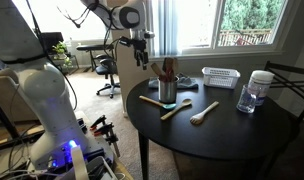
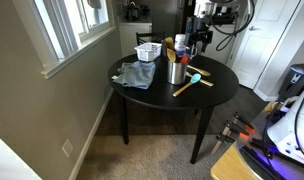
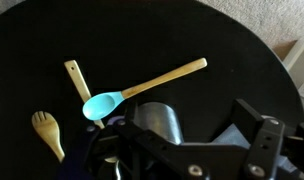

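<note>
My gripper (image 1: 144,62) hangs above the left side of the round black table, well clear of its surface. It stands open, with nothing visible between its fingers in the wrist view. Below it, a metal canister (image 1: 168,88) holds several utensils (image 1: 168,68). Beside the canister lie a spoon with a light blue bowl (image 3: 104,104) and wooden handle, a wooden fork (image 3: 47,130) and another wooden utensil (image 3: 76,77). The blue spoon's head rests close to the wooden utensil. My gripper hides part of the canister in the wrist view.
A white basket (image 1: 221,77) and a clear jug (image 1: 255,92) with a pale lid stand farther back on the table. A grey-blue cloth (image 2: 137,74) lies near the basket. The front right of the tabletop is bare.
</note>
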